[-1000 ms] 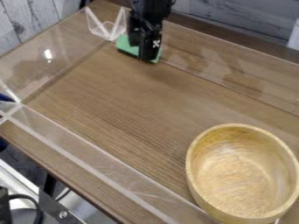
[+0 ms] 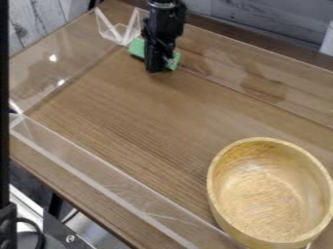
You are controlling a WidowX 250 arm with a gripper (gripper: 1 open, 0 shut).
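Observation:
At the top of the view my dark gripper [image 2: 159,60] reaches down onto a green object [image 2: 172,57] on the wooden table [image 2: 130,126]. The gripper partly covers the green thing, and its fingers are too small and dark to show whether anything is between them.
A large round pale-yellow bowl [image 2: 267,195] stands at the lower right. A clear plastic item [image 2: 115,27] lies left of the gripper. Transparent strips run along the left and lower-left edge. The table's middle is clear.
The gripper has shifted slightly and sits lower over the green object than a second ago. The bowl has not moved.

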